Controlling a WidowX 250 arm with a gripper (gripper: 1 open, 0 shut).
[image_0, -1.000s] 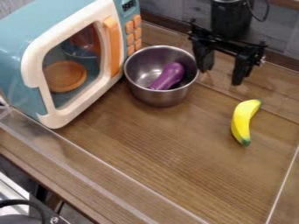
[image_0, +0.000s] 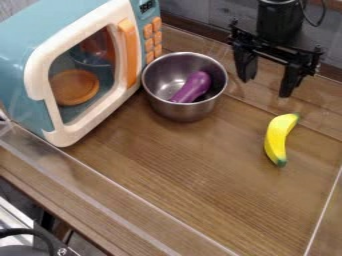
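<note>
My black gripper (image_0: 266, 73) hangs at the upper right, open, with its two fingers apart and nothing visible between them. To its left a steel bowl (image_0: 171, 110) holds a purple eggplant (image_0: 193, 85). A yellow banana (image_0: 278, 140) lies on the wooden counter (image_0: 174, 190), below my gripper in the view.
A toy microwave (image_0: 70, 35) fills the upper left, with an orange dish (image_0: 76, 86) visible inside. A tiled wall stands behind. The middle and front of the counter are clear; a dark cable lies at the bottom left.
My gripper has shifted slightly to the right over the last second. The bowl, eggplant and banana have not moved.
</note>
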